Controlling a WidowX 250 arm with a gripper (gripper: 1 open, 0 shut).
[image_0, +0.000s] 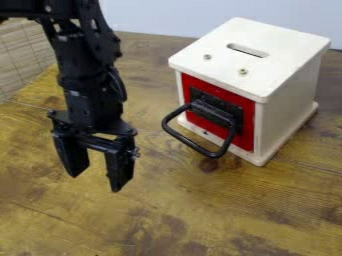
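A white wooden box with a red front panel stands at the right, a slot and two knobs on its top. A black loop handle sticks out from a black fitting on that panel. My black gripper hangs at the left, apart from the handle, open with nothing between its fingers.
The wooden table is clear in front of the box and below the gripper. A woven mat or panel is at the far left, and a pale wall runs along the back.
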